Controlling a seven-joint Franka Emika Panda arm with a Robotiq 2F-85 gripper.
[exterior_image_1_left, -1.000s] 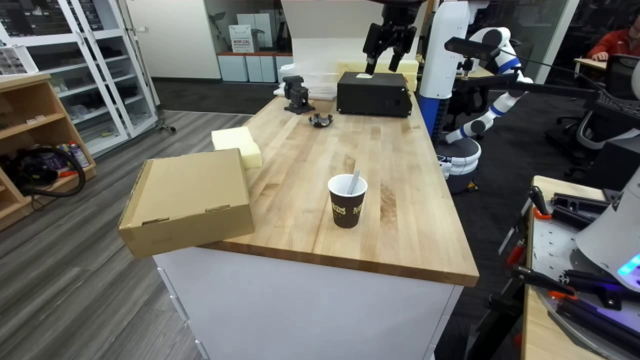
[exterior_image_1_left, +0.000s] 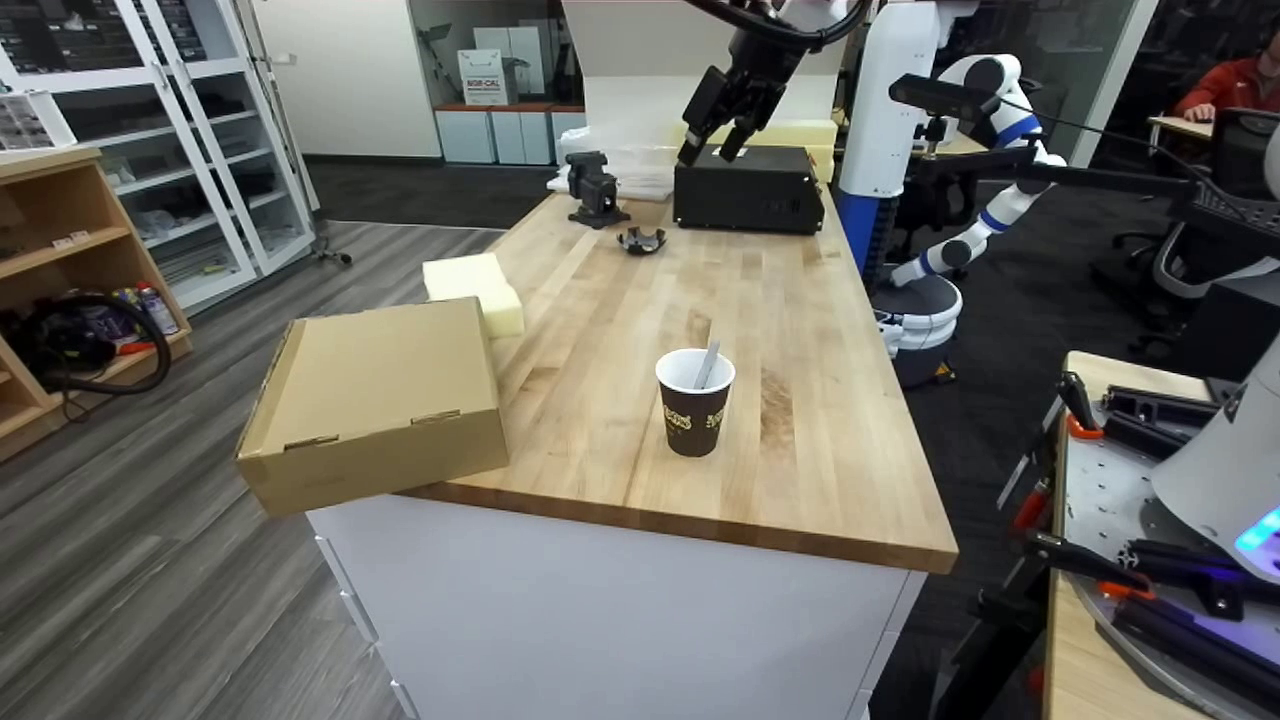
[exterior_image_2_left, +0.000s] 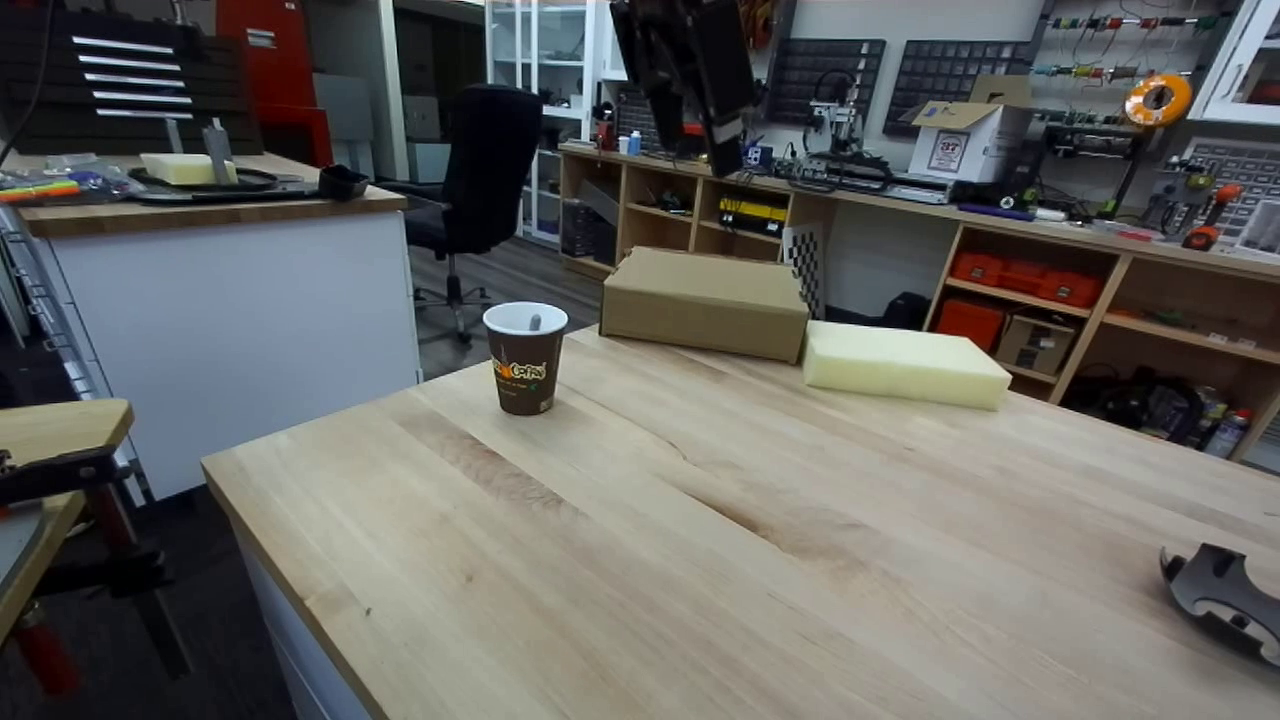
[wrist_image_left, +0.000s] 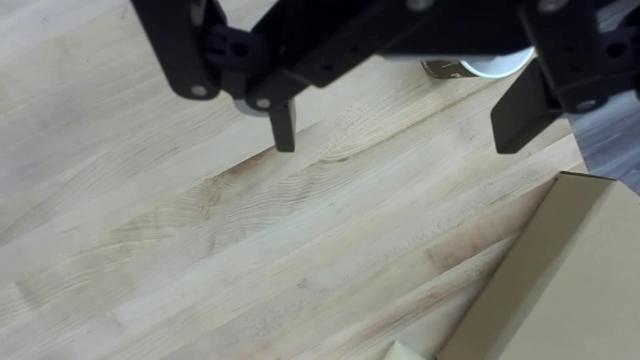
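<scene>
My gripper (exterior_image_1_left: 710, 154) hangs high over the table in exterior view 1, tilted, in front of the black box at the far end. The wrist view shows the gripper open, its fingers wide apart and only bare wood beneath the gap. A brown paper cup (exterior_image_1_left: 692, 418) with a white rim stands upright near the table's near end, well away from the gripper. Inside the cup (exterior_image_2_left: 525, 374) leans a grey stick-like handle (exterior_image_1_left: 708, 364); its lower part is hidden. In the wrist view the cup (wrist_image_left: 501, 65) is partly covered by the gripper.
A closed cardboard box (exterior_image_1_left: 384, 372) overhangs the table's corner, beside a pale yellow foam block (exterior_image_2_left: 906, 365). Farther off are a small dark curved part (exterior_image_1_left: 642, 241), a black clamp-like device (exterior_image_1_left: 594, 190) and the black box (exterior_image_1_left: 750, 192). The middle of the tabletop (exterior_image_2_left: 672, 528) is clear.
In exterior view 1 my gripper has shifted left and turned from nearly vertical to a slant. The cup, cardboard box and foam have stayed where they were.
</scene>
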